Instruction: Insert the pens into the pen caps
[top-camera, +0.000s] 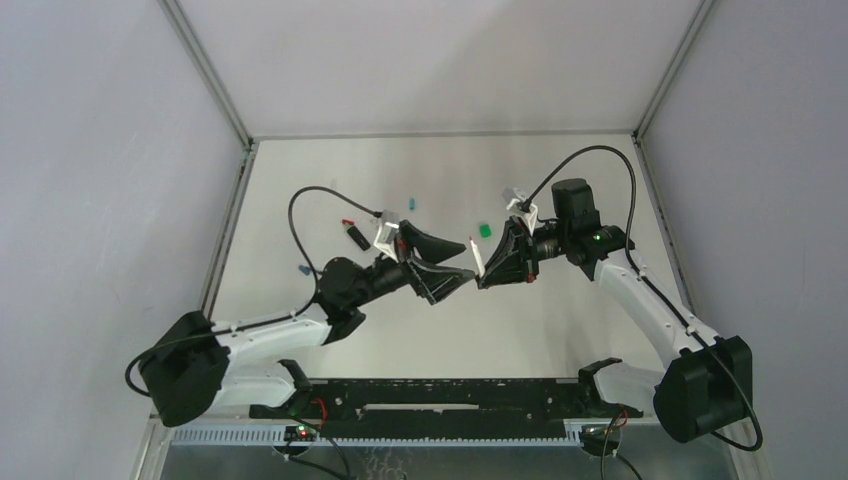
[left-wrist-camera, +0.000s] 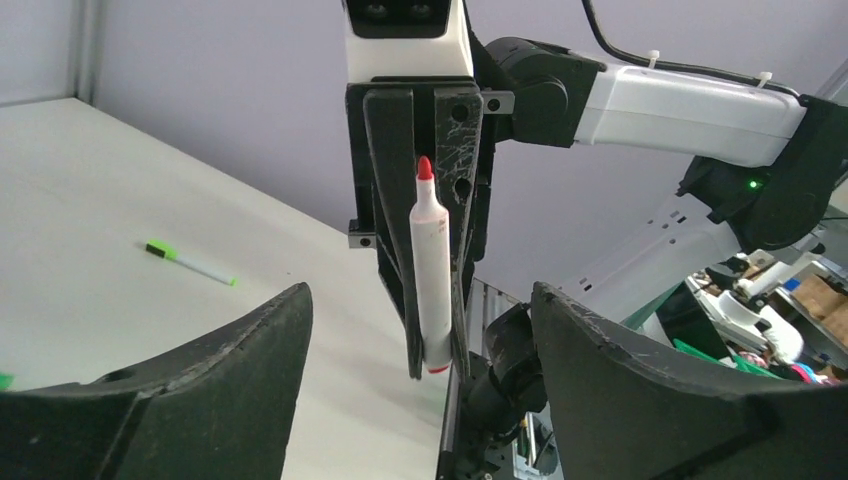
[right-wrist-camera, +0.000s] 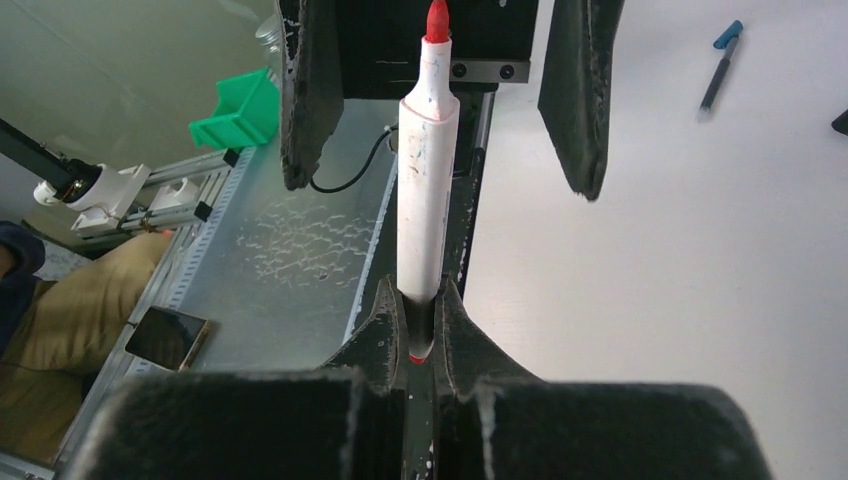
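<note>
A white marker with a red tip (right-wrist-camera: 425, 180) stands nearly upright, its bottom end between the fingers of my right gripper, which is shut on it. My left gripper (top-camera: 468, 262) is open and close by on the left. Its two fingers (left-wrist-camera: 245, 350) stand on either side of the marker in the left wrist view, with gaps on both sides. On the table in the top view lie a small teal cap (top-camera: 412, 204), a green piece (top-camera: 485, 230) and a dark marker (top-camera: 357, 237) with a red end.
A blue-capped dark pen (right-wrist-camera: 722, 68) lies on the table in the right wrist view. A lime-ended marker (left-wrist-camera: 195, 265) shows in the left wrist view. Table area in front of both grippers is bare. The left arm covers part of the table.
</note>
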